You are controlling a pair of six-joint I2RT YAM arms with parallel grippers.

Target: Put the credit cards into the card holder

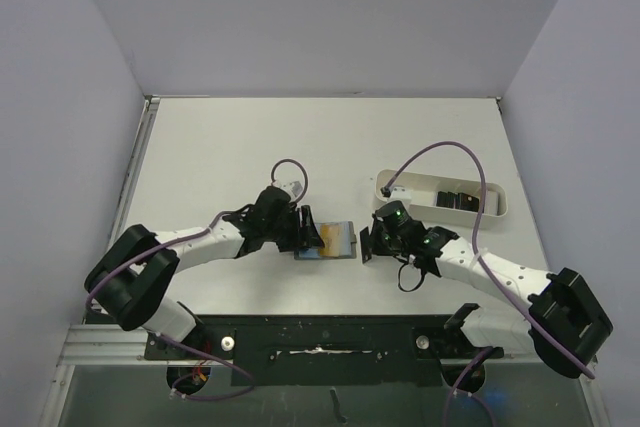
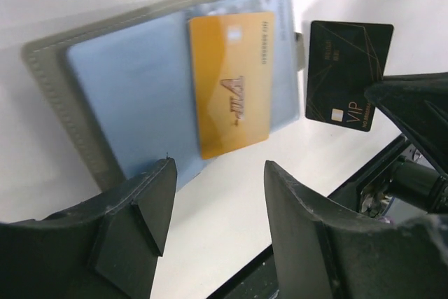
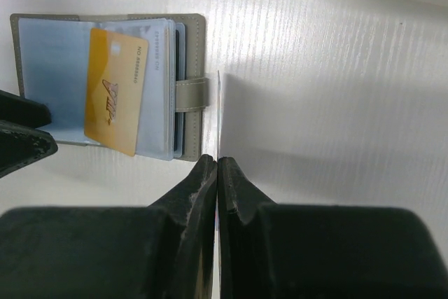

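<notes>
The open card holder (image 3: pixel 49 68) lies on the table with a gold card (image 3: pixel 112 96) on its clear sleeves. My left gripper hangs open over its left part, nothing between its fingers. Right of the holder, my right gripper is shut on a black VIP card (image 2: pixel 343 68), which stands edge-on between its fingertips in the right wrist view and shows its face in the left wrist view.
A white box (image 1: pixel 430 187) with dark items in it sits at the back right, behind my right arm. The back and left of the table (image 1: pixel 260 137) are otherwise clear.
</notes>
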